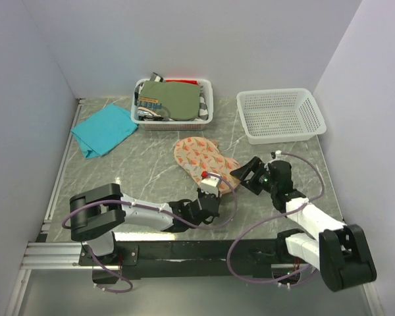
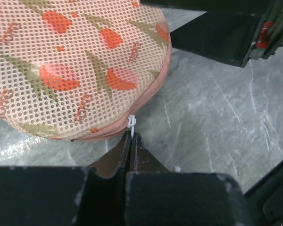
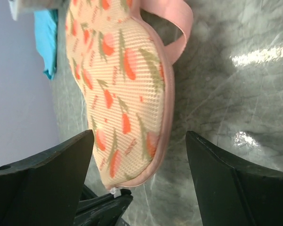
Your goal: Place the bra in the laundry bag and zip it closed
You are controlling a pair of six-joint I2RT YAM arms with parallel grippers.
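Observation:
The mesh laundry bag (image 1: 199, 155), cream with orange tulips and a pink edge, lies flat on the counter. In the left wrist view, my left gripper is shut at the bag's edge on its white zipper pull (image 2: 131, 121). My right gripper (image 1: 247, 172) stands open beside the bag's right edge; in the right wrist view the bag (image 3: 120, 113) shows between and beyond its fingers, with a pink strap (image 3: 179, 28) sticking out. I cannot tell whether a bra is inside the bag.
A basket of folded clothes (image 1: 141, 122) stands at the back, an empty white basket (image 1: 283, 138) at back right. A turquoise cloth (image 1: 104, 130) lies at the left. The counter's left middle is clear.

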